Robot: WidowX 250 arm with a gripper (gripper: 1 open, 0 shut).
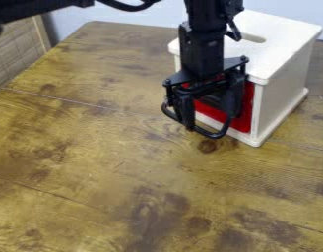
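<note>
A white box (282, 74) with a red front panel (227, 119) stands at the back right of the wooden table. My black gripper (201, 110) hangs over that red front, in front of the box, and covers much of the panel. I cannot tell whether the fingers are open or shut, or whether they touch the panel.
The wooden table (86, 172) is clear across the left and the front. A slatted wooden panel (12, 54) stands at the far left edge, and a pale wall runs along the back.
</note>
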